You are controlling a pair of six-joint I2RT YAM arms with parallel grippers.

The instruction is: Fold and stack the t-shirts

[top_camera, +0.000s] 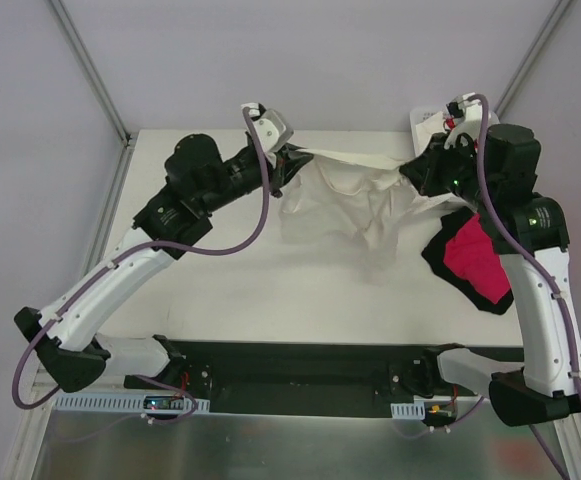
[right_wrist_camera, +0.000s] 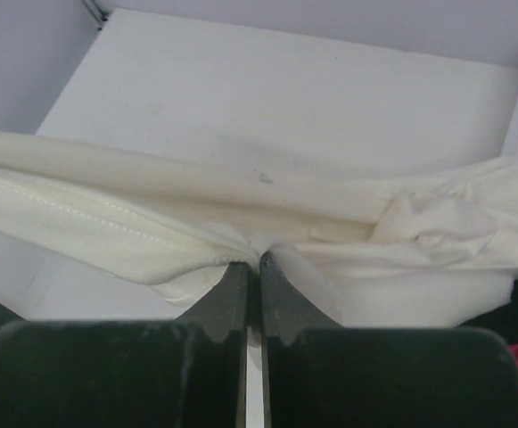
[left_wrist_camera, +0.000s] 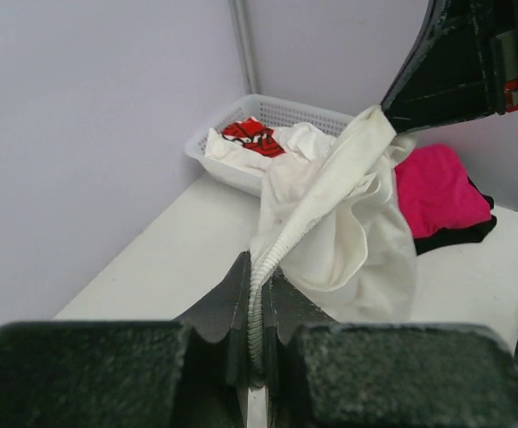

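Note:
A white t-shirt [top_camera: 350,200] hangs in the air, stretched between both grippers above the table. My left gripper [top_camera: 295,157] is shut on one end of it; in the left wrist view a hemmed strip of the fabric runs into the fingertips [left_wrist_camera: 257,294]. My right gripper [top_camera: 410,172] is shut on the other end, and in the right wrist view the cloth [right_wrist_camera: 196,232] gathers between its fingertips. The shirt's lower part droops in loose folds.
A pink and black folded pile [top_camera: 475,260] lies at the table's right. Behind it a white basket [left_wrist_camera: 223,120] holds white and red clothes, partly behind the right arm. The left and front of the white table [top_camera: 190,300] are clear.

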